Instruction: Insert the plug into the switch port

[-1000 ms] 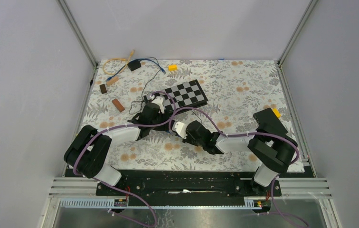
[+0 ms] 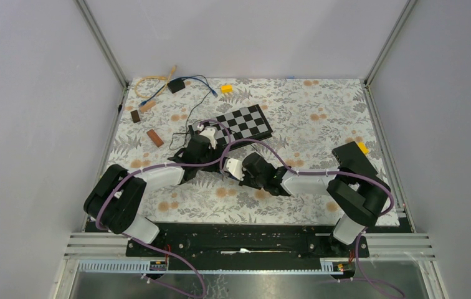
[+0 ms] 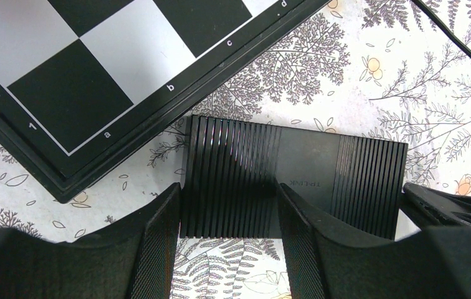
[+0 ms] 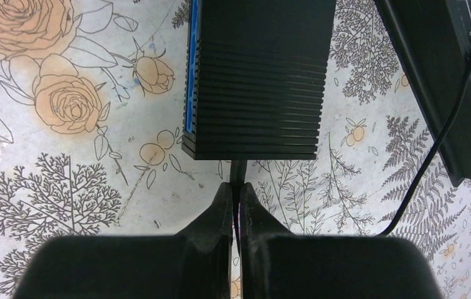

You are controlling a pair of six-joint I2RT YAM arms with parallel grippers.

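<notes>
The switch, a ribbed black TP-LINK box (image 3: 311, 163), lies flat on the table under my left gripper, whose fingers are parted over its left part. The right wrist view shows the same switch (image 4: 261, 93) with a blue strip along its left side. A slim black plug (image 4: 238, 172) is pinched between the fingertips of my right gripper. The plug points straight at the switch's near end face and meets its lower edge. Its tip is hidden there, so I cannot tell how deep it sits in a port.
A checkered board (image 2: 245, 121) lies just behind the grippers. The plug's black cable (image 4: 435, 143) loops past the board's edge. A black adapter (image 2: 176, 85), blue and yellow cables and small blocks lie at the back left. The right middle of the table holds a black box and a yellow block.
My right gripper has shifted slightly left in the top view. The right grip is unchanged.
</notes>
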